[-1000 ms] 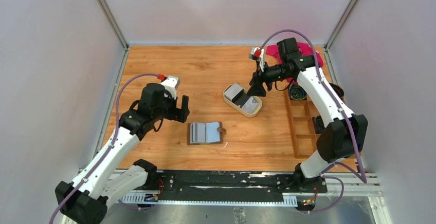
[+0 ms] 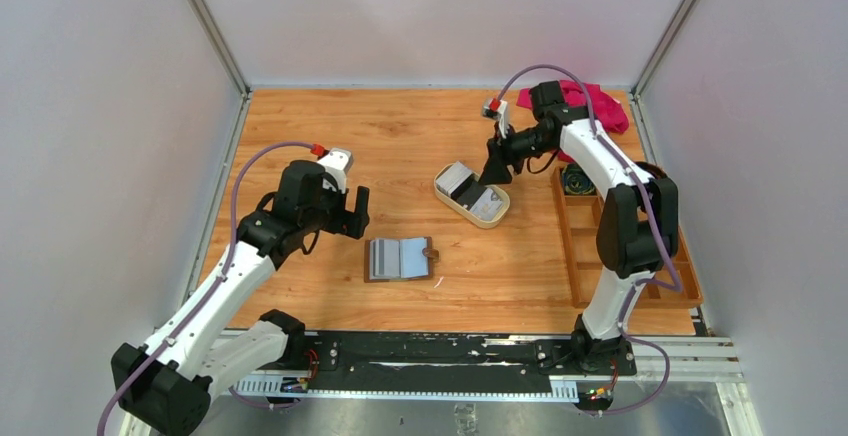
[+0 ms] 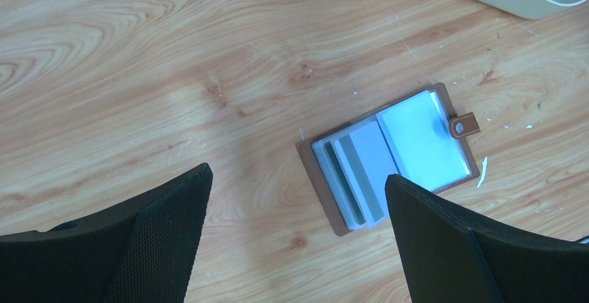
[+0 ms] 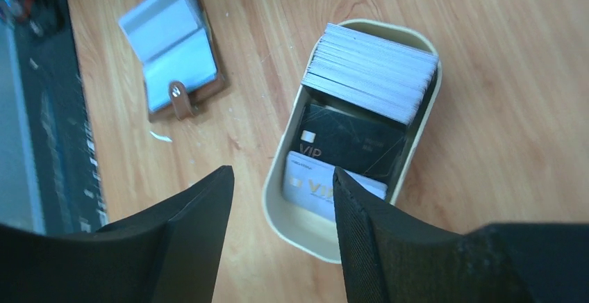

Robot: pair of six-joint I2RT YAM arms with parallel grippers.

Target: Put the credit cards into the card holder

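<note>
A cream tray [image 2: 492, 218] holds a stack of white cards [image 4: 368, 70], a dark VIP card [image 4: 347, 136] and a silver VIP card [image 4: 312, 185]. The brown card holder [image 2: 428, 254] lies open at the table's middle front, with clear sleeves [image 3: 424, 136]. My left gripper is open and empty above the table, left of and behind the holder. My right gripper stands open above the right end of the tray, nothing between its fingers.
A wooden compartment box [image 2: 585, 266] with dark items sits at the right, a pink cloth [image 2: 605, 106] at the back right. The table's back left is clear.
The right arm has shifted, its upper links moving left and the gripper slightly lower and left over the tray. The left arm has barely moved.
</note>
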